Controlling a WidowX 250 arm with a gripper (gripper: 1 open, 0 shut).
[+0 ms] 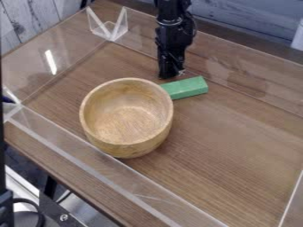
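Observation:
A black robot arm reaches down from the top of the view, its gripper (171, 69) low over the wooden table, just behind a green block (185, 88). The gripper looks shut, with nothing visible between its fingers, though its tips are small and dark. A round tan wooden bowl (126, 116) sits left of and nearer than the block.
A clear angular object (106, 25) stands at the back left. The table (225, 160) is bare to the right and front right. Dark cables lie at the lower left edge.

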